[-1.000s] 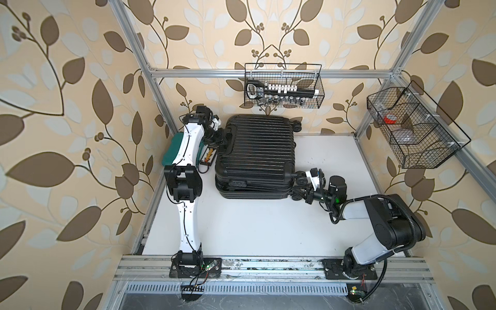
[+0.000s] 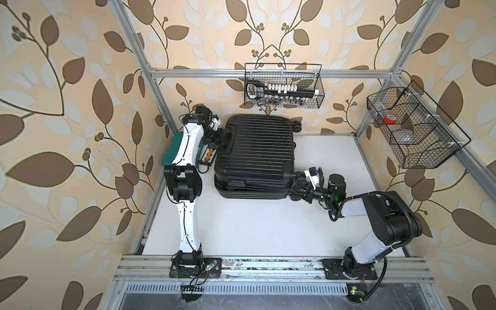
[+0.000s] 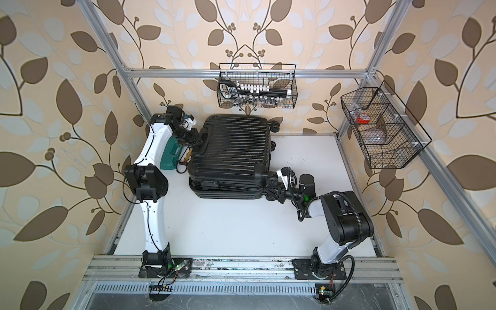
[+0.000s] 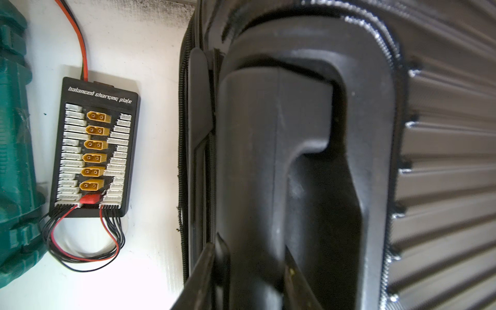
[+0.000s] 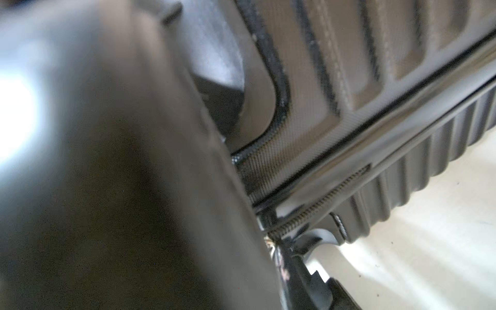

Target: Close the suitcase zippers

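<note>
The black ribbed suitcase (image 2: 261,149) lies flat on the table, its wheels to the right. My left gripper is shut on its side handle (image 4: 253,155), one finger on each side of the grip. A zipper track (image 4: 182,155) runs along that side's edge. At the front right corner my right gripper (image 2: 305,195) sits beside a wheel. The right wrist view shows a stretch of zipper (image 5: 325,199) ending near a dark finger (image 5: 289,273); a large blurred wheel (image 5: 155,180) covers much of the fingers, so what lies between them is hidden.
A charging plate (image 4: 95,149) with coiled wires and a green case (image 4: 15,144) lie close to the suitcase's left side. Wire baskets (image 2: 284,85) hang on the back and right walls. The table (image 2: 248,227) in front is bare.
The right arm and its gripper have shifted very slightly left, and the suitcase with them by a hair. My left gripper stays at the handle.
</note>
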